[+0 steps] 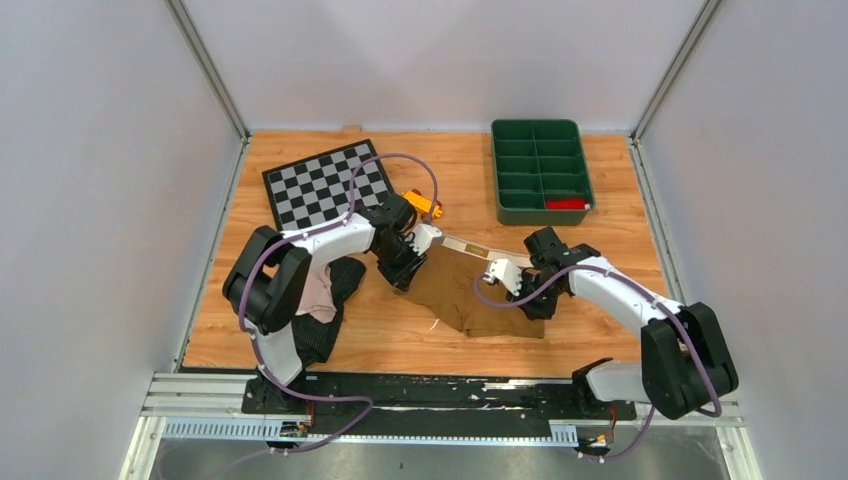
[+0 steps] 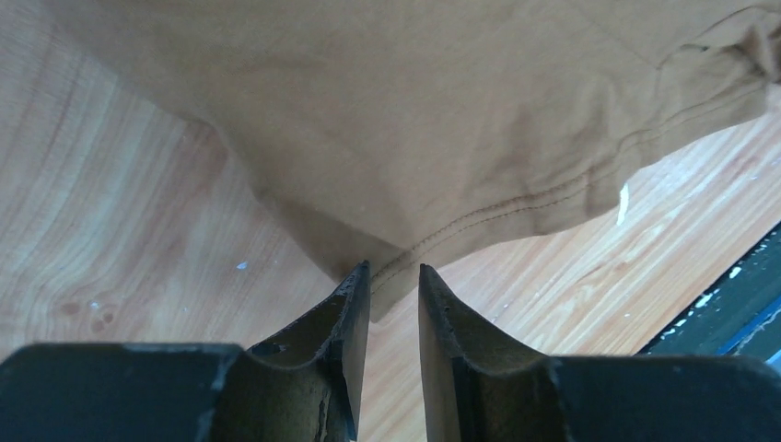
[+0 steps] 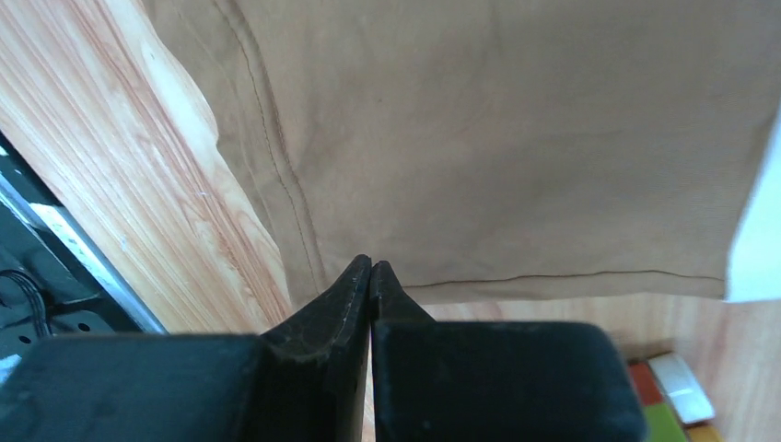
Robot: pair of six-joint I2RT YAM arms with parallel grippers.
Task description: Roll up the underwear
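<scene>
Brown underwear (image 1: 470, 305) lies flat in the middle of the wooden table, its pale waistband along the back. My left gripper is over its front-left corner, fingers a little apart, the hem below them; no hold on the cloth shows. My right gripper is shut, over the cloth's right front corner where two stitched hems meet, with nothing visible between its fingers.
A chessboard (image 1: 300, 185) lies back left, dark and pink clothes (image 1: 318, 310) at the left. A green compartment box (image 1: 515, 160) stands back right. A yellow toy (image 1: 418, 203) is behind the underwear; colourful blocks (image 3: 663, 419) lie at the right.
</scene>
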